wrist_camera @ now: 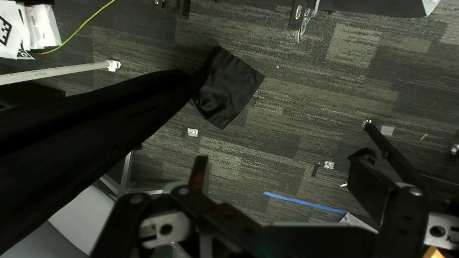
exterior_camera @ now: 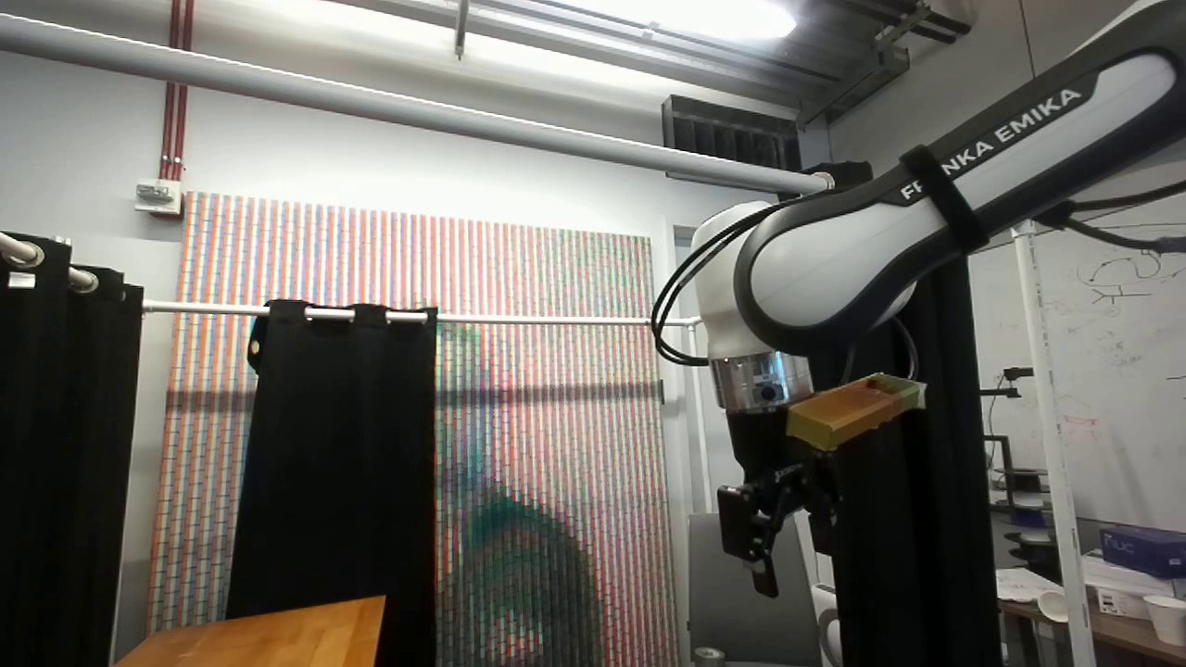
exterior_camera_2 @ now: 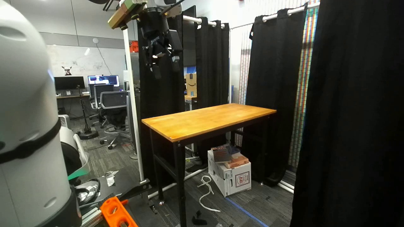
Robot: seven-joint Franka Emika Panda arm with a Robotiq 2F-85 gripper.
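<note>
My gripper (exterior_camera_2: 166,68) hangs high in the air, fingers down, level with the black curtains and well above the wooden table (exterior_camera_2: 212,117). Its two fingers stand wide apart in the wrist view, one finger (wrist_camera: 198,174) at centre-left and the other finger (wrist_camera: 370,189) at the right. Only bare floor shows through the gap, so the gripper is open and empty. In exterior view 1 the gripper (exterior_camera: 794,565) is at the right, below a yellowish block-shaped housing (exterior_camera: 856,411) fixed on the wrist.
The tabletop is clear. A black curtain (wrist_camera: 107,107) hangs close on the wrist view's left side. Under the table stands a white box (exterior_camera_2: 231,179) with things on top, beside a pale rope (exterior_camera_2: 206,193). An orange part (exterior_camera_2: 116,212) lies near the arm's base.
</note>
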